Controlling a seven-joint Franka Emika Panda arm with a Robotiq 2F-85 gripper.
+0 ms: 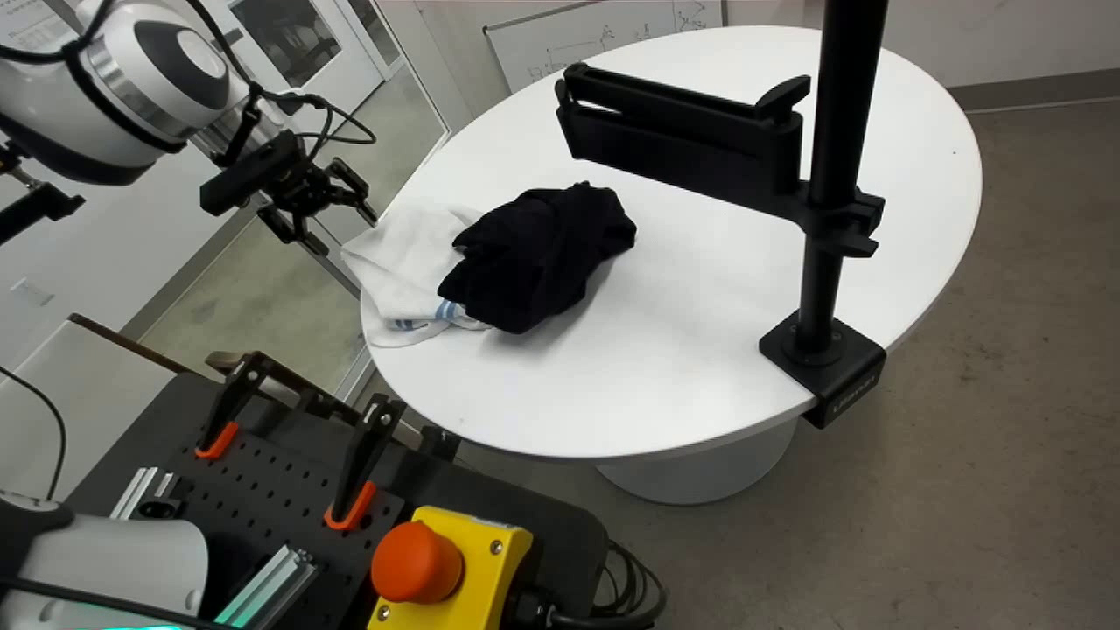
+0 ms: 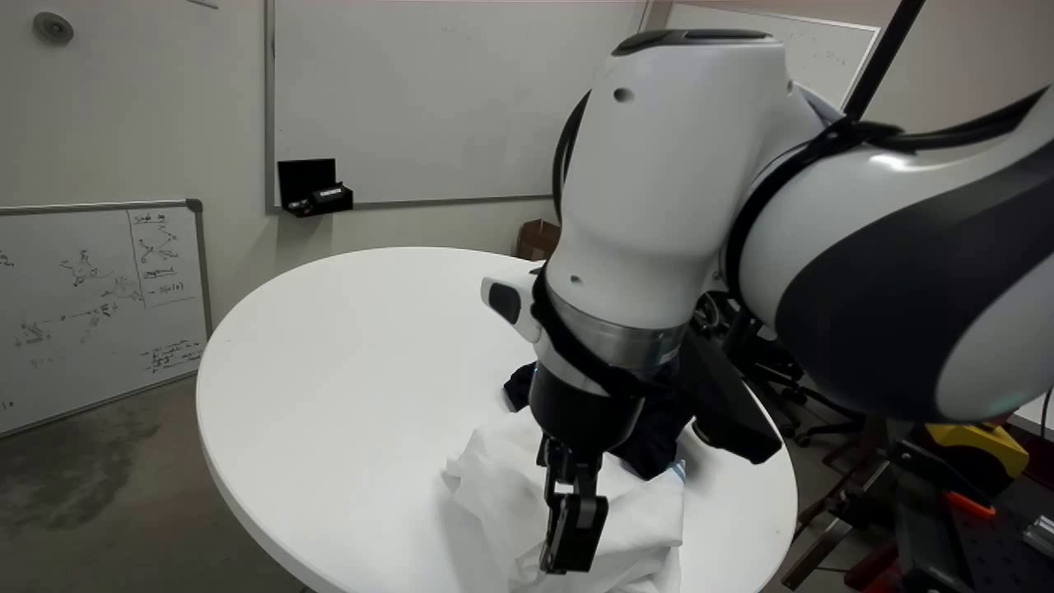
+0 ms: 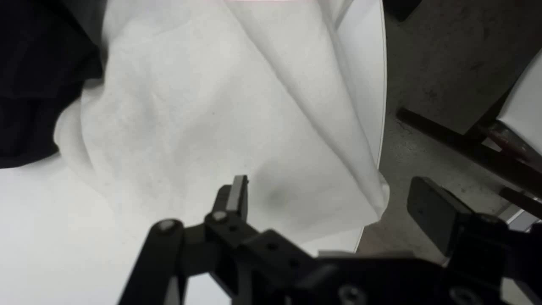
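A white cloth point(image 1: 404, 262) with blue stripes lies crumpled at the left edge of the round white table, and a bunched black cloth point(image 1: 546, 252) rests partly over it. My gripper point(image 1: 347, 235) hangs above and to the left of the white cloth, its fingers apart. Seen from the wrist, the white cloth point(image 3: 218, 112) fills the middle and one corner of it reaches past the table edge. Both fingers frame that corner, the left finger point(image 3: 237, 195) over the cloth and the right finger point(image 3: 437, 213) beyond the edge. The white cloth's corner shows between them.
A black pole stand point(image 1: 829, 346) is clamped to the table's near right edge, its folded arm point(image 1: 682, 136) reaching over the tabletop. A dark bench carries a yellow box with an orange button point(image 1: 416, 562). Bare tabletop point(image 2: 375, 366) stretches beyond the cloths.
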